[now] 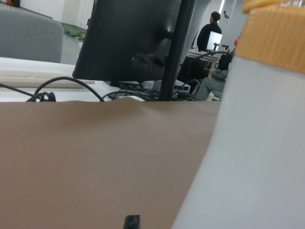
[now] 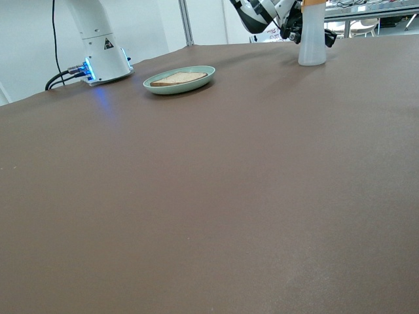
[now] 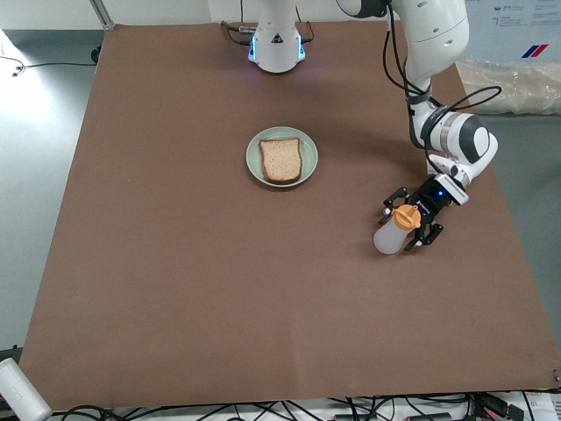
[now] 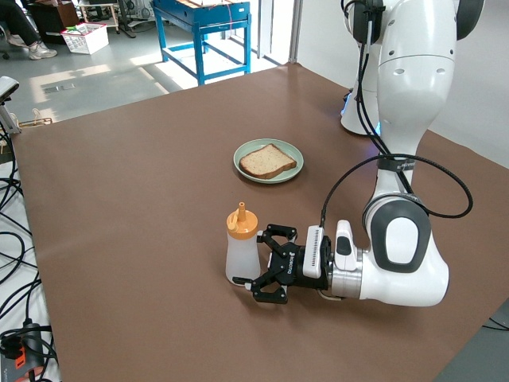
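Note:
A squeeze bottle (image 3: 392, 232) with a translucent body and orange cap stands upright on the brown table at the right in the left view, also the bottle (image 2: 311, 39) in the top view and the bottle (image 4: 242, 251) in the right view. My black gripper (image 3: 408, 225) is low around it, its fingers apart on either side; whether they press on it I cannot tell. The bottle (image 1: 252, 143) fills the right of the wrist view. A slice of bread (image 3: 280, 160) lies on a pale green plate (image 3: 257, 175), farther back toward the middle of the table.
The brown tabletop (image 3: 219, 281) is mostly clear. The arm's white base (image 3: 276, 48) stands at the back edge. Cables lie beyond the front edge.

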